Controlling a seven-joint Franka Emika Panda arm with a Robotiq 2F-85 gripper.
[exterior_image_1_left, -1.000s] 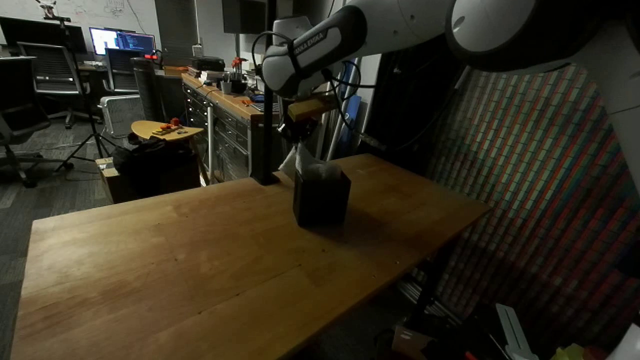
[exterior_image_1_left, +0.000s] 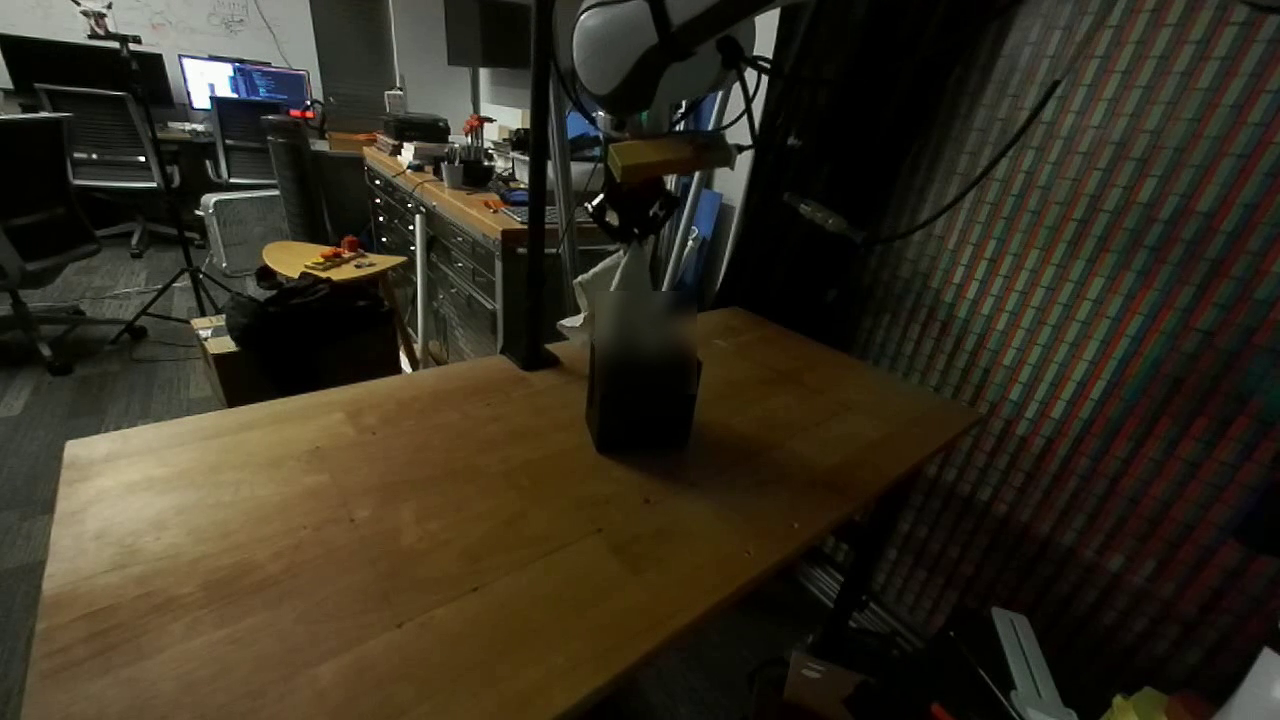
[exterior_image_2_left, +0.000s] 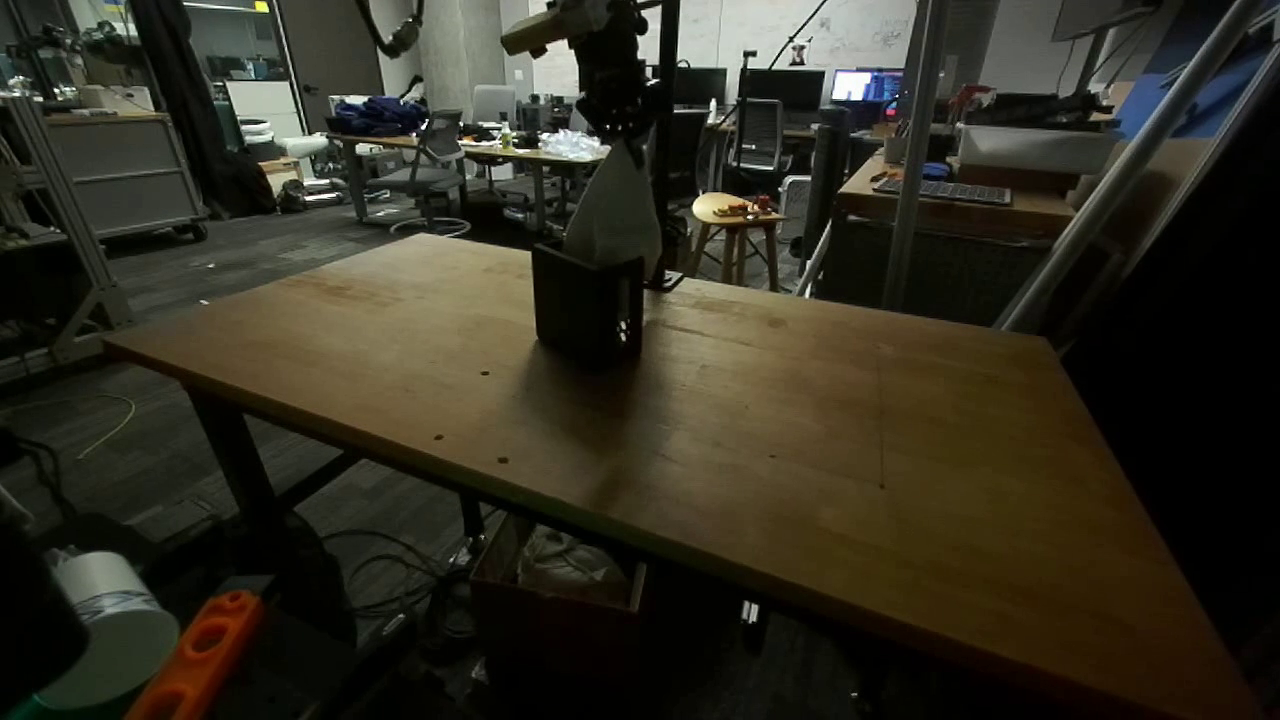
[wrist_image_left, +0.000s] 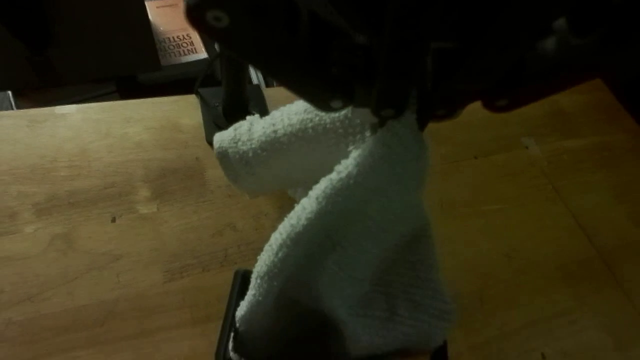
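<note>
A white terry towel (wrist_image_left: 348, 240) hangs from my gripper (exterior_image_2_left: 630, 134), which is shut on its upper part. Its lower end reaches down into a black open-topped box (exterior_image_1_left: 642, 406) standing upright on the wooden table. Seen from exterior view 2, the towel (exterior_image_2_left: 614, 216) is stretched upward out of the box (exterior_image_2_left: 588, 306). A folded flap of it sticks out to the left in the wrist view. How much cloth is still inside the box is hidden by its walls. In the wrist view the fingertips are dark and partly hidden by the gripper body.
The wooden table (exterior_image_1_left: 360, 516) is otherwise mostly bare, with free room in front of the box. A black post on a base plate (exterior_image_1_left: 528, 358) stands at the table's back edge, close behind the box.
My gripper has risen and shifted slightly right in exterior view 1, drawing the towel higher above the box. The box has stayed in place.
</note>
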